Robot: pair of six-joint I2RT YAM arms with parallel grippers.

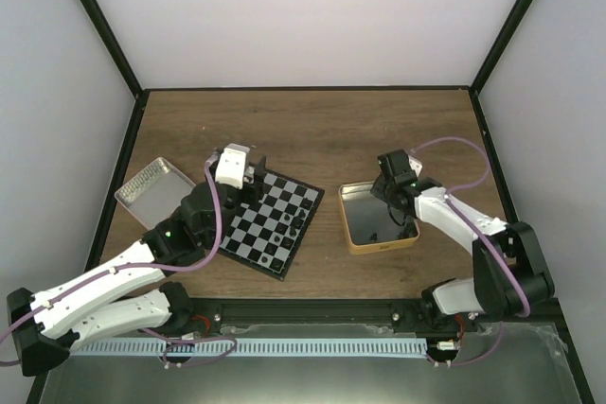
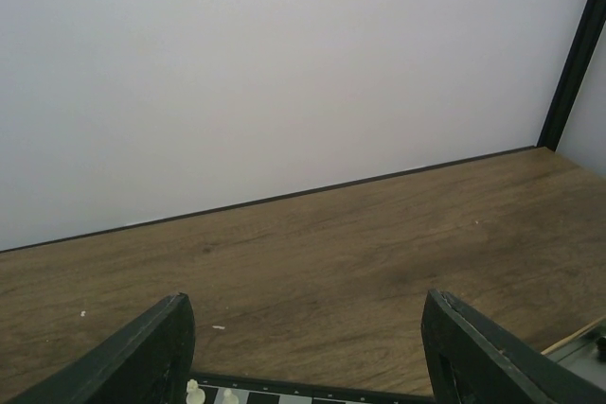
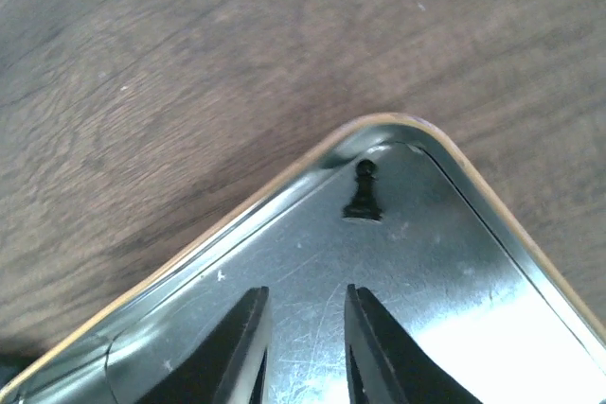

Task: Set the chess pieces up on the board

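The chessboard lies mid-table with dark pieces on its right part; white piece tops show at the bottom of the left wrist view. My left gripper is raised over the board, open, nothing between its fingers. My right gripper hovers over the tan-rimmed tray, fingers apart and empty. A black pawn lies in the tray's corner ahead of those fingers.
A metal tray sits left of the board, partly behind the left arm. The back of the wooden table is clear, with walls around it.
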